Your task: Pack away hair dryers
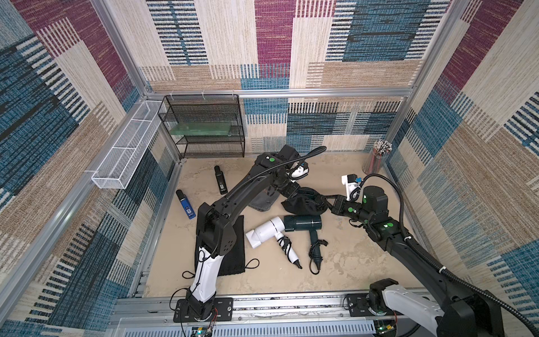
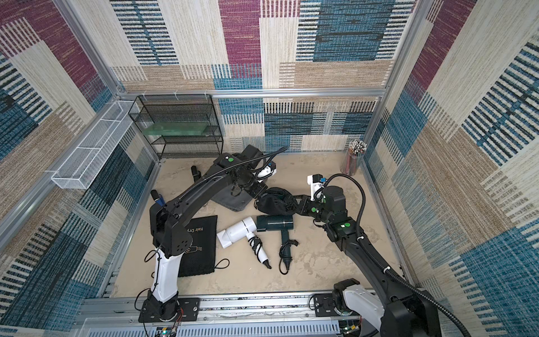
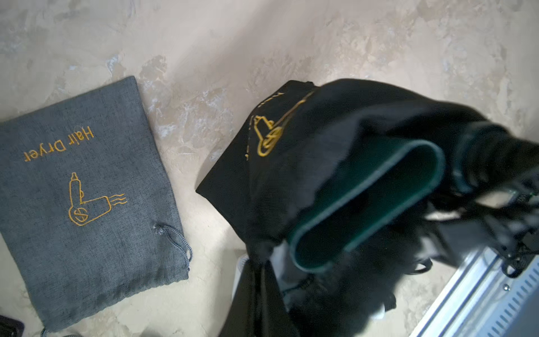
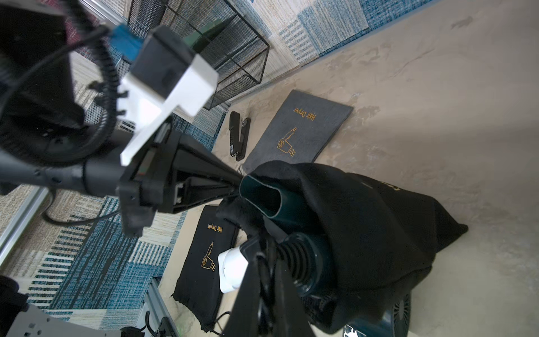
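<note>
A bunched black bag (image 1: 300,199) holds dark green nozzle attachments (image 4: 289,213). My left gripper is shut on the bag's edge. My right gripper is at the bag's mouth; whether it is open or shut is unclear among dark fabric and parts. Below the bag lie a dark green hair dryer (image 1: 297,222) and a white hair dryer (image 1: 261,231), cords wrapped. A grey Hair Dryer bag (image 3: 89,196) lies behind them; a flat black one (image 2: 202,252) lies front left, partly under my left arm.
A wire shelf (image 1: 202,134) stands back left and a jar of thin sticks (image 1: 375,157) back right. A blue item (image 1: 185,204) and a black item (image 1: 220,179) lie at the left. The front right table is mostly clear.
</note>
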